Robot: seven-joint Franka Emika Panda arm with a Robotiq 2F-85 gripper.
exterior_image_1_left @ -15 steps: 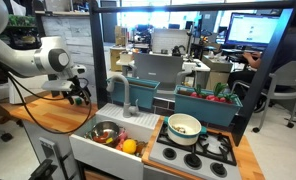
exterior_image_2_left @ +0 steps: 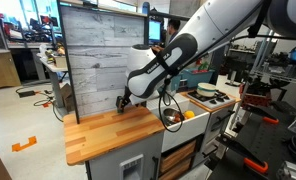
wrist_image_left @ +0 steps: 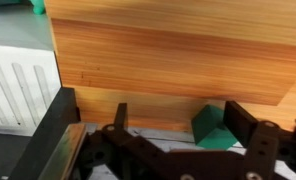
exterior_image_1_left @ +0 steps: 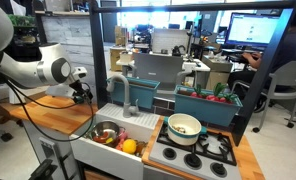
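Over the wooden counter [exterior_image_2_left: 93, 140], left of the sink, my gripper points down close to the back edge by the grey wall. Its fingers stand apart. A small green object [wrist_image_left: 213, 128] shows in the wrist view, close against the inner side of the right finger and partly covered by it; the rest of the gap looks empty. I cannot tell whether it touches the finger. From exterior view 1 the gripper [exterior_image_1_left: 80, 96] is small and dark against the wall, and the object cannot be made out clearly there.
Right of the counter is a sink [exterior_image_1_left: 100, 153] holding a metal bowl [exterior_image_1_left: 108, 131] and colourful items, with a faucet [exterior_image_1_left: 127, 92] behind. A pot [exterior_image_1_left: 184, 128] stands on the stove [exterior_image_1_left: 198, 153]. Teal bins [exterior_image_1_left: 203, 106] hang at the back. The counter's front is clear.
The arm's white wrist has come lower and slightly right in exterior view 1. The sink and stove items look unmoved.
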